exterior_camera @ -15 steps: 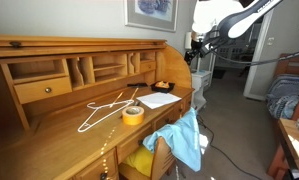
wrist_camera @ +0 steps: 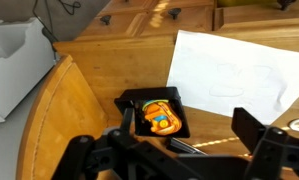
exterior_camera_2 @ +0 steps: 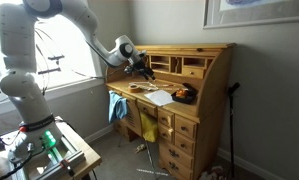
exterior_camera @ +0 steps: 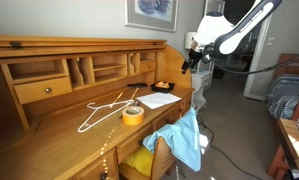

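My gripper point(exterior_camera: 189, 60) hangs in the air near the far end of the wooden roll-top desk point(exterior_camera: 59, 135), well above its surface. In the wrist view the two dark fingers of the gripper stand wide apart, and it is open and empty. Below and between them shows a black tray point(wrist_camera: 130, 97) holding an orange item with green and blue bits point(wrist_camera: 161, 118). A white sheet of paper point(wrist_camera: 229, 75) lies flat beside the tray.
A roll of orange tape point(exterior_camera: 133, 115) and a white hanger point(exterior_camera: 104, 112) lie on the desk. A light-blue cloth point(exterior_camera: 182, 138) drapes over the back of a wooden chair with something yellow point(exterior_camera: 140, 160) on its seat. Cubbyholes point(exterior_camera: 109, 67) line the desk's back.
In exterior view 1 the arm has come down somewhat, with my gripper lower near the desk's far end. The objects on the desk have not moved.
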